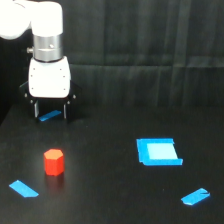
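A red block (54, 161) stands on the dark table at the left front, casting a faint reflection below it. At the back left hangs my white arm, its gripper (51, 108) pointing down with its fingers wide apart and nothing between them. The gripper is open and well behind the block, apart from it. To the right, a white square (161, 151) framed by blue tape (142, 150) lies flat on the table, with nothing on it.
Blue tape strips mark the table at the front left (23, 188), the front right (195, 197) and below the gripper (49, 116). A dark curtain (140, 50) closes off the back. The table between the block and the square is clear.
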